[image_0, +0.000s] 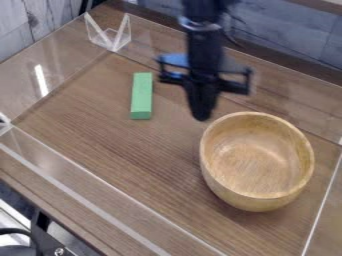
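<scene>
A green block (142, 95) lies flat on the wooden table. Right of it, my black gripper (206, 110) hangs from the blue-jointed arm at the top centre, blurred, above the table near the rim of a large wooden bowl (254, 180). Nothing shows held by it; it looks shut, though the blur hides its fingertips' detail. The bowl is empty.
The table (94, 150) has clear room at the left and front. A clear plastic object stands at the back left, another at the left edge. A black cable or part shows at the bottom left.
</scene>
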